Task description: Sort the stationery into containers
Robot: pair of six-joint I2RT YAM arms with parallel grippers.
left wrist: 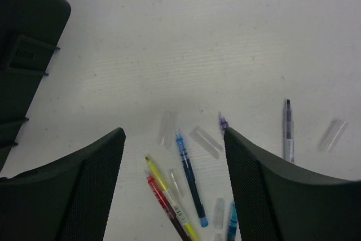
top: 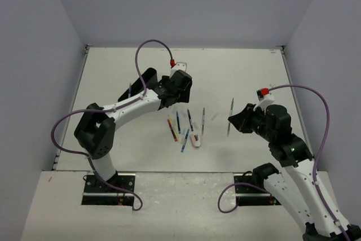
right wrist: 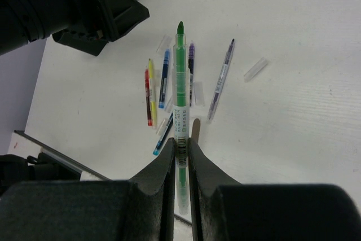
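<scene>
A green pen (right wrist: 181,91) stands lengthwise between the fingertips of my right gripper, which is shut on it; in the top view that pen (top: 230,115) is held over the right side of the table. My left gripper is open above the table, its fingers wide apart with nothing between them at the tips. Beneath it lie a yellow pen (left wrist: 169,195), a red pen (left wrist: 163,202), dark blue pens (left wrist: 190,174) and a purple-tipped pen (left wrist: 223,121). Farther right is a grey-white pen (left wrist: 289,134). A dark container (top: 148,77) stands at the back left, one pen in it.
Clear caps (left wrist: 334,135) lie scattered among the pens. A white and reddish utility item (top: 195,139) sits at the front of the group. The table's back and right are largely bare. The left arm crosses in front of the container.
</scene>
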